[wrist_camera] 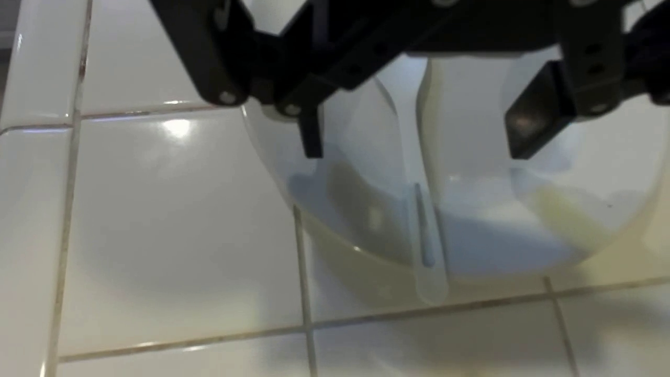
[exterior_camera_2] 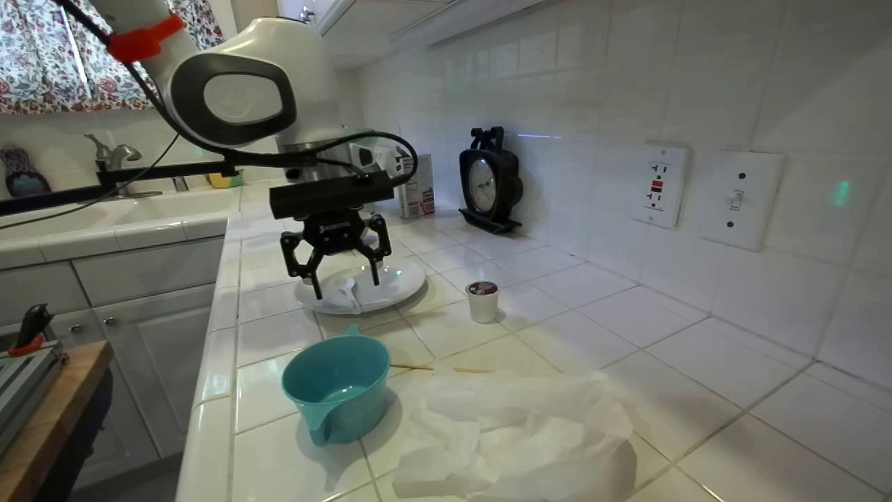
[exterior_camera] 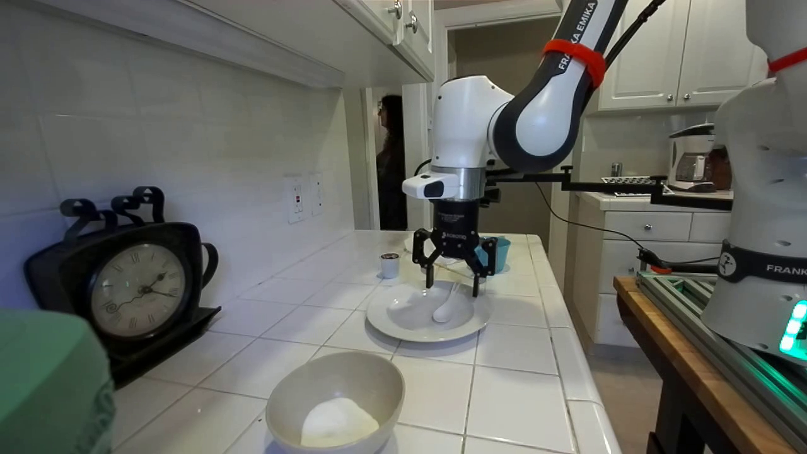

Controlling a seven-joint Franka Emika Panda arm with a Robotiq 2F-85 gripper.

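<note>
My gripper [exterior_camera: 452, 291] hangs over a white plate [exterior_camera: 393, 318], its fingers apart and nothing held between them. A white plastic spoon [exterior_camera: 446, 309] lies on that plate. In the wrist view the spoon [wrist_camera: 411, 144] runs between the two fingers, below them, with its handle end reaching past the plate's rim. Exterior view 2 shows both fingertips above the plate [exterior_camera_2: 397, 286], with the spoon [exterior_camera_2: 347, 289] beneath. Part of the spoon's bowl is cut off behind the gripper body in the wrist view.
A grey bowl [exterior_camera: 284, 397] holding white powder stands in front of the plate. Toward the far end are a teal cup [exterior_camera_2: 339, 385], a small pod [exterior_camera_2: 482, 302], a thin stick and crumpled paper [exterior_camera_2: 518, 443]. A black clock [exterior_camera: 144, 280] stands along the wall.
</note>
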